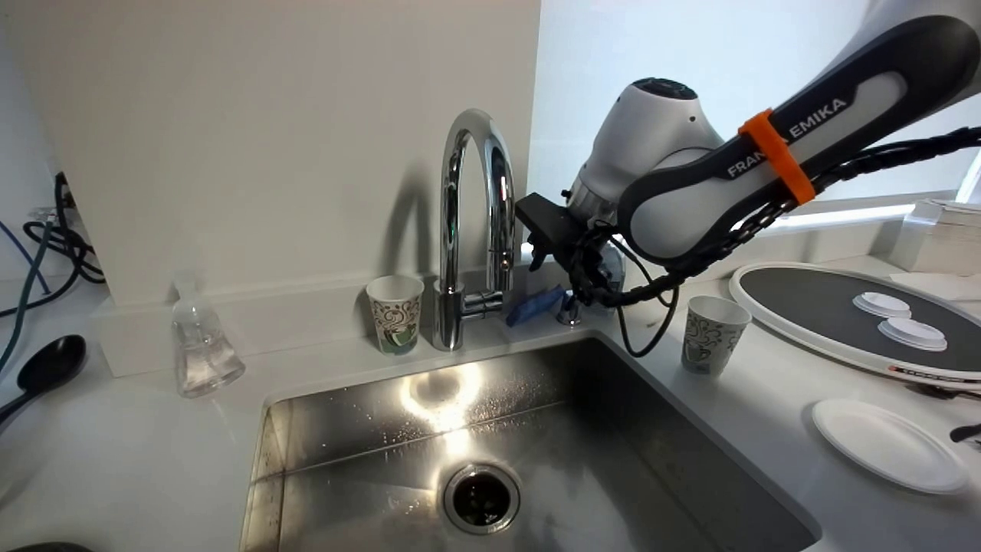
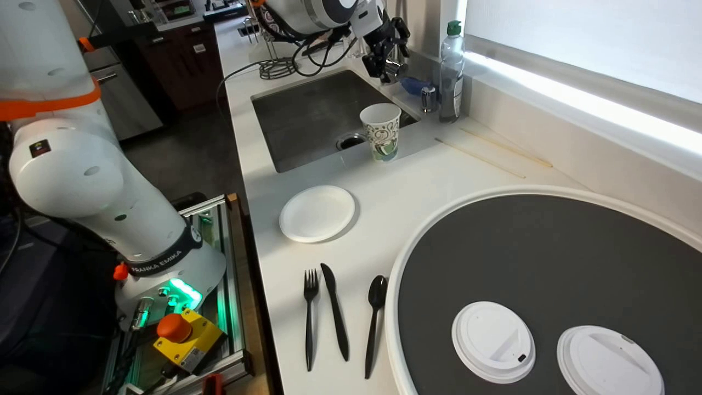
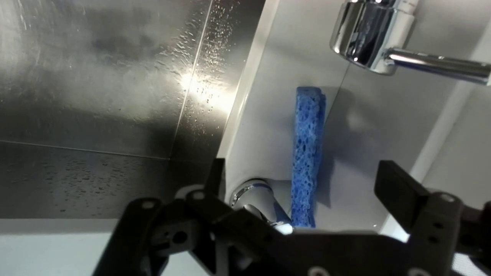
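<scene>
A blue sponge [image 3: 305,154] stands on its narrow edge on the counter strip behind the sink, between the faucet [image 3: 368,34] and a short chrome fixture [image 3: 257,197]. Exterior view 1 shows the same sponge [image 1: 535,305] right of the faucet base. My gripper is open above it, with the sponge lying in line between the spread fingers, apart from both. One fingertip [image 3: 215,177] is near the chrome fixture, on the sink side; the other is toward the wall. In exterior view 2 the gripper [image 2: 388,59] hangs over the back of the sink.
The steel sink [image 1: 368,487] is empty. Paper cups stand left of the faucet [image 1: 395,317] and on the counter at the right [image 1: 714,336]. A soap bottle [image 2: 451,75] stands by the wall. A plate [image 2: 317,214] and black cutlery [image 2: 335,312] lie farther along the counter.
</scene>
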